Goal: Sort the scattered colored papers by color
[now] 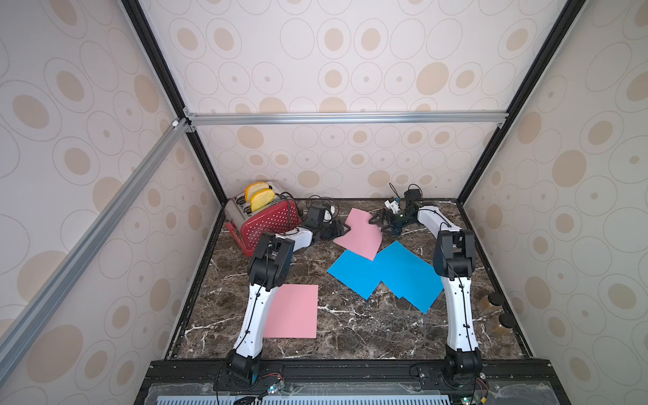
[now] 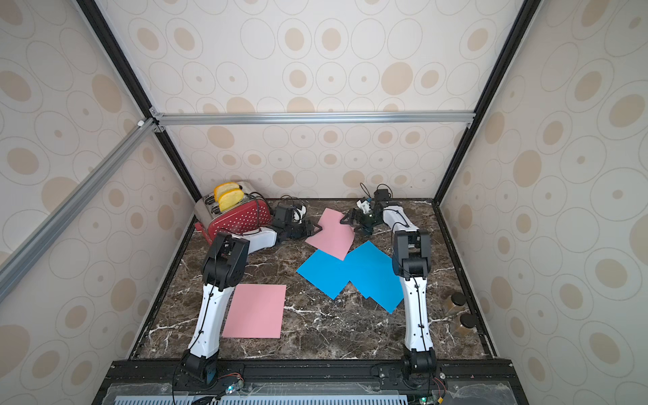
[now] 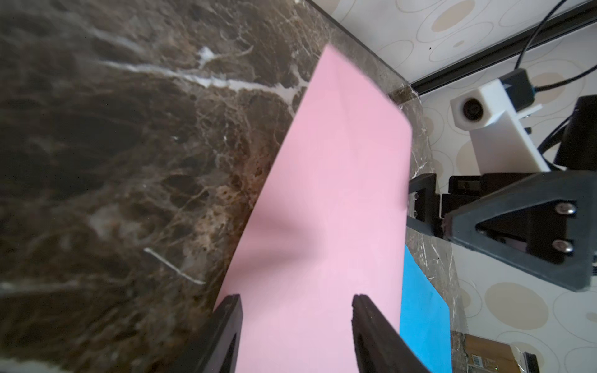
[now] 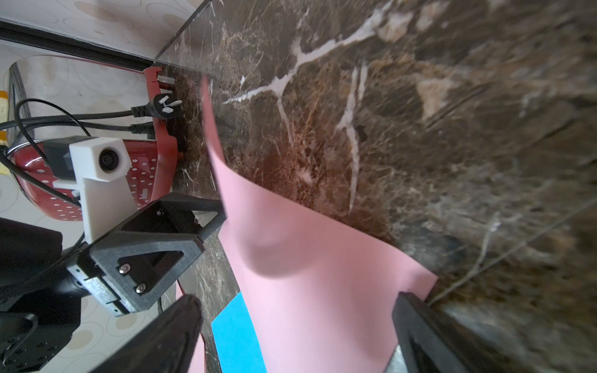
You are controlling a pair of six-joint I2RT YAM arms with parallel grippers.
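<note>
At the back middle of the table a pink paper [image 1: 361, 233] rests with its near corner over the edge of the blue papers [image 1: 354, 271]. My left gripper stands open above the pink paper's left side, a finger toward either side of it. On the opposite side, my right gripper is also open, with the same sheet between and below its spread fingers; whether they touch it cannot be told. Another pink paper [image 2: 255, 310] lies flat at the front left, near the left arm. The blue papers overlap right of centre, partly hidden by the right arm.
A red dotted appliance [image 1: 270, 226] with yellow slices on top stands at the back left, close to my left arm. Two dark-lidded jars [image 1: 496, 298] are at the right edge. The front middle of the table is clear.
</note>
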